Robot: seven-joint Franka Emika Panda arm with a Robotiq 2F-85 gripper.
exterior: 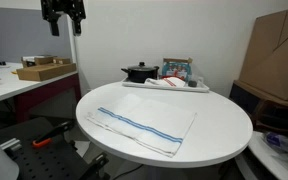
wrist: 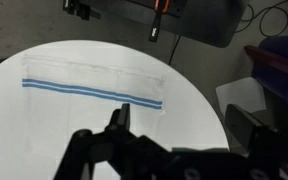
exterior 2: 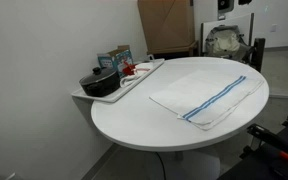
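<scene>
A white cloth [exterior: 141, 130] with blue stripes lies spread flat on the round white table [exterior: 219, 130]. In exterior view 2 the same cloth [exterior 2: 209, 95] reaches close to the table's near right edge. My gripper [exterior: 62, 28] hangs high at the upper left of exterior view 1, well away from the cloth and the table top. From above, the wrist view shows the striped cloth [wrist: 94, 88] past my gripper, whose fingers stand wide apart. It is open, with nothing between them.
At the table's back, a white tray [exterior 2: 114, 93] holds a black lidded pot [exterior 2: 99, 80], a red-and-white cloth [exterior 2: 136, 73] and a small box. Cardboard boxes [exterior: 46, 70] sit on a side surface at left. The table is clear around the cloth.
</scene>
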